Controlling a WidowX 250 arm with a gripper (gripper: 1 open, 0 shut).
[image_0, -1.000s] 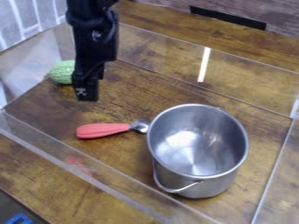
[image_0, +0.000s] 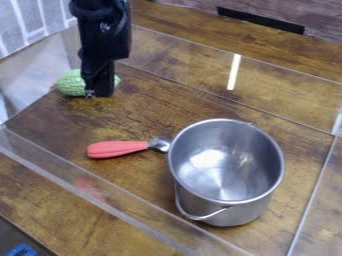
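My black gripper (image_0: 99, 88) is low at the upper left, in front of and partly over a pale green, ridged oblong object (image_0: 70, 82) lying on the wooden surface. The fingertips look close together; whether anything sits between them is hidden at this angle. A utensil with a red handle (image_0: 118, 148) and a metal head lies nearer the front, beside a steel pot (image_0: 226, 170) with a wire handle at the right.
Clear plastic walls (image_0: 54, 168) edge the work area. The wooden floor between the green object and the pot is clear, as is the back right, where a white strip (image_0: 234, 72) shows.
Over the last second my gripper has moved back, away from the red-handled utensil and toward the green object.
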